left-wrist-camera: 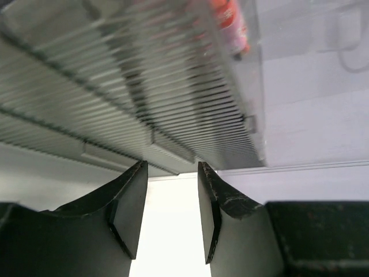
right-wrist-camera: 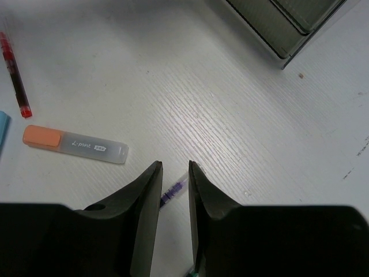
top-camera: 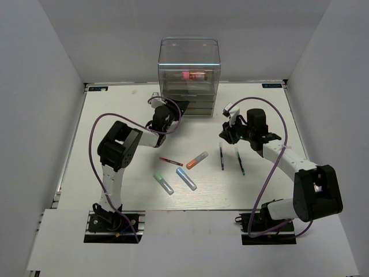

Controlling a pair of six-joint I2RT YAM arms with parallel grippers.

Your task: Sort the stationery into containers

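Note:
My left gripper is open at the front of the clear drawer organizer point(top-camera: 189, 57), facing its lower drawers with nothing between its fingers. My right gripper is part open, empty, over the table beside a purple pen point(top-camera: 221, 157) and a green pen point(top-camera: 241, 163). An orange marker point(right-wrist-camera: 81, 145), a red pen point(right-wrist-camera: 16, 76), a blue marker point(top-camera: 186, 178) and a green marker point(top-camera: 164, 183) lie loose on the table. A pink-labelled item point(left-wrist-camera: 230, 26) is inside the organizer's upper part.
The white table point(top-camera: 98, 184) is clear at the far left and to the right of the organizer. Grey walls surround it on the back and sides. Cables loop over both arms.

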